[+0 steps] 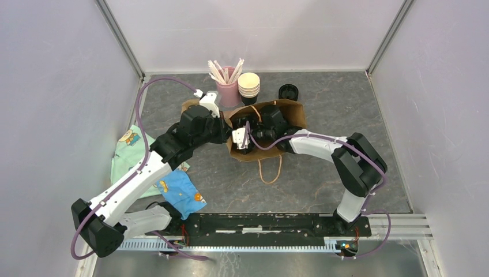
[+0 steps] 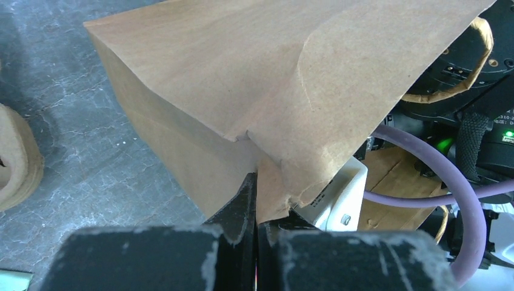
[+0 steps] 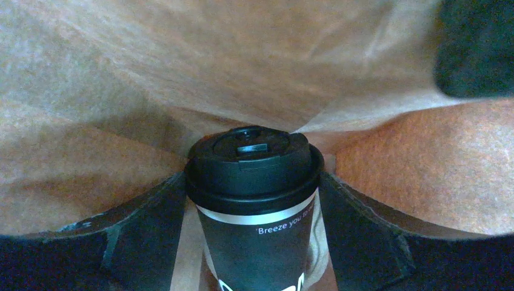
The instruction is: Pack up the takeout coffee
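Observation:
A brown paper bag stands open at the table's middle. My left gripper is shut at the bag's left upper edge, where a creased flap of paper lies at its fingertips. My right gripper reaches down inside the bag, its fingers around a black lidded coffee cup printed "Breeze you...", just under the lid; whether they press on it I cannot tell. The cup stands at the bottom of the bag. In the top view it is hidden under my right wrist.
Behind the bag are a pink holder of straws, stacked cups and a black lid. Green and blue cloths lie at front left. The table's right side is mostly clear.

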